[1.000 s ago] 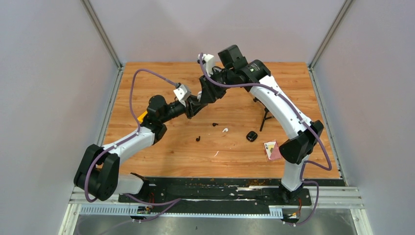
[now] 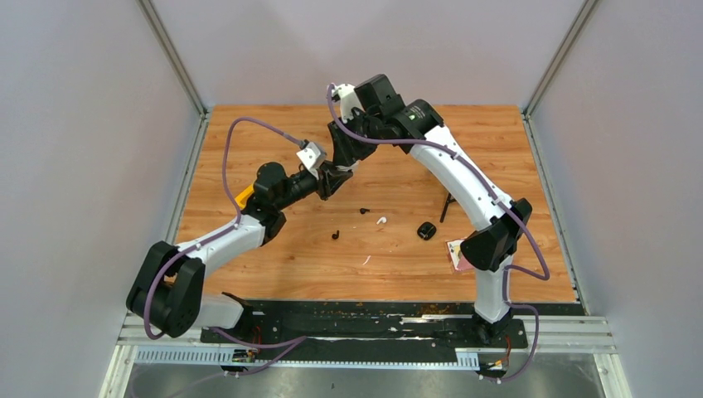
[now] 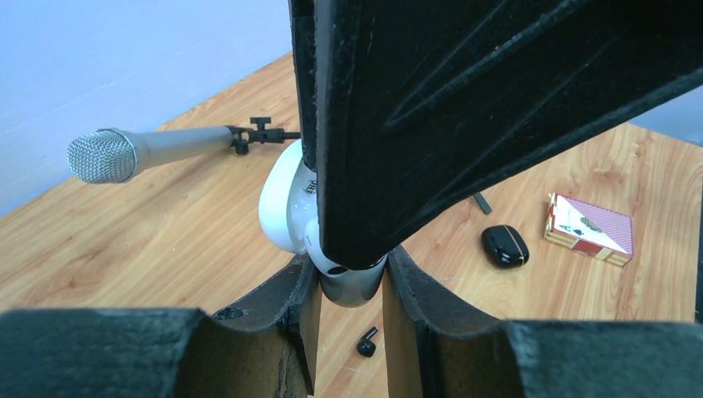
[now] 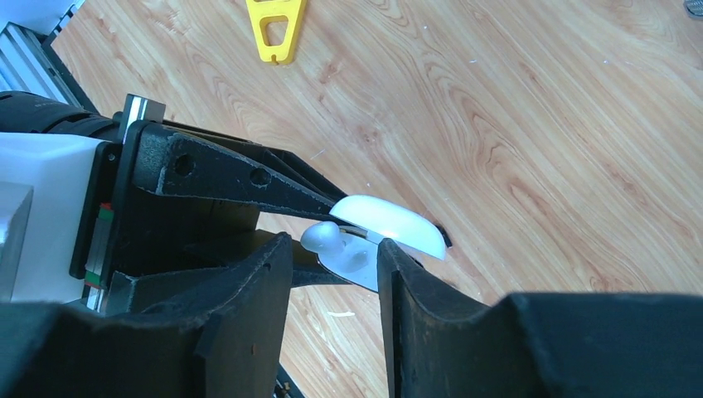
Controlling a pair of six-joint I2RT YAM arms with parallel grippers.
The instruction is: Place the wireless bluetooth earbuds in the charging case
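The open white charging case [image 4: 390, 220] is held between my left gripper's fingers, lid up. A white earbud [image 4: 322, 238] sits at one end of it in the right wrist view. My right gripper is just above the case, fingers parted either side of that earbud's end; whether they touch it is unclear. In the left wrist view its black fingers hide much of the case. A loose white earbud [image 2: 381, 220] lies on the table, near two small black earbuds [image 2: 364, 211] [image 2: 336, 235].
A black case [image 2: 426, 230], a card box [image 3: 589, 228] and a microphone on a stand [image 3: 149, 153] are on the table. A yellow part [image 4: 278, 25] lies behind the left arm. The front middle is fairly clear.
My right arm has shifted slightly left in the top view. The left arm is almost unchanged, still at the case.
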